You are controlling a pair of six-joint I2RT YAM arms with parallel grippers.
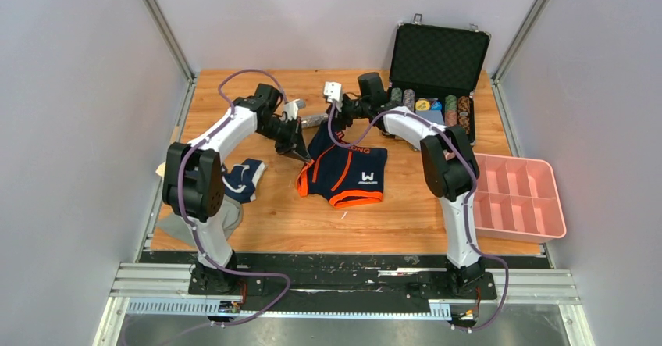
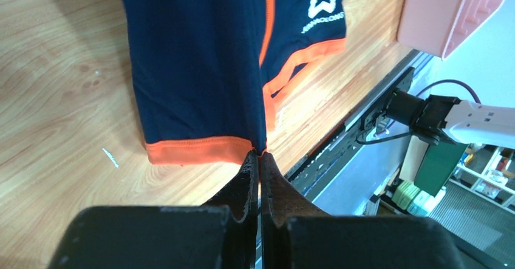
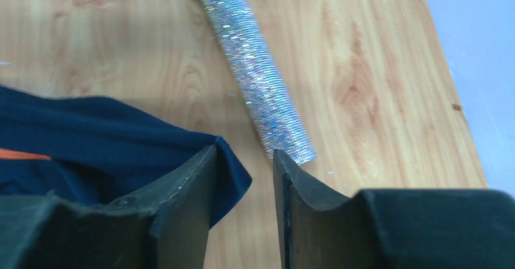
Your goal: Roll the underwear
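Note:
Navy underwear with orange trim (image 1: 359, 176) lies at the table's centre, its upper left part lifted and folding over. My left gripper is shut on the fold at the underwear's orange-edged leg. My right gripper is at the upper corner, fingers apart; a navy cloth corner (image 3: 232, 175) lies at or behind its left finger, and I cannot tell whether it touches.
A silvery roll (image 3: 255, 74) lies behind the underwear. An open chip case (image 1: 437, 65) stands back right, a pink divided box (image 1: 511, 227) front right. Other garments (image 1: 242, 182) lie left. Bare table is in front.

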